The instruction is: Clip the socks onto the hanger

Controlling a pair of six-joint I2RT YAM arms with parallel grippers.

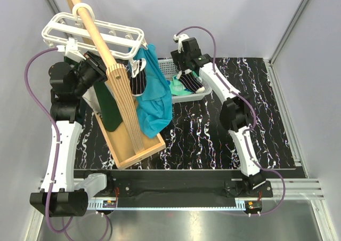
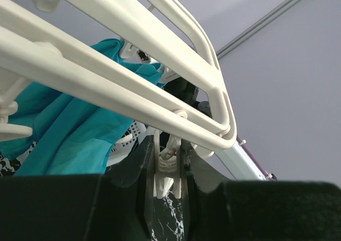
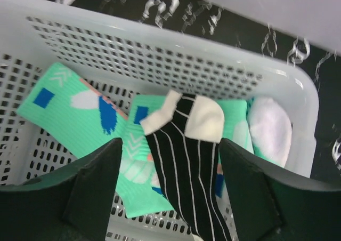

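The white hanger point(image 1: 106, 37) hangs on the wooden stand, with a black striped sock point(image 1: 138, 83) with white ends below its right side. My left gripper is shut on a white clip point(image 2: 168, 171) beneath the hanger's rail point(image 2: 117, 94). In the right wrist view, a black sock point(image 3: 184, 161) with thin white stripes and white patches lies in the basket point(image 3: 208, 53) on green and blue socks point(image 3: 96, 115). Over it my right gripper is open, its fingers point(image 3: 109, 158) to either side of the sock. Whether they touch it I cannot tell.
Teal cloth point(image 1: 154, 97) and dark green cloth point(image 1: 109, 107) drape by the stand's wooden post point(image 1: 125, 99), left of the basket. A rolled white and green sock point(image 3: 269, 125) sits at the basket's right end. The dark patterned table point(image 1: 213, 139) is clear in front.
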